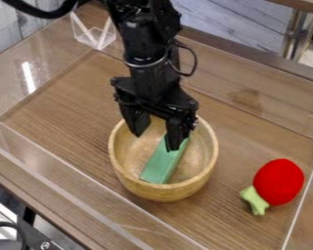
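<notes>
A wooden bowl (pixel 132 172) sits on the tabletop, holding a green rectangular block (pixel 160 165) that lies slanted on its floor. My black gripper (pixel 159 126) hangs above the back of the bowl, its fingers open and apart, clear of most of the block, whose upper end lies near the right finger.
A red object with a pale green stem (pixel 278 183) lies on the table right of the bowl. A clear plastic piece (pixel 94 29) stands at the back left. The table left of the bowl (pixel 55 107) is clear.
</notes>
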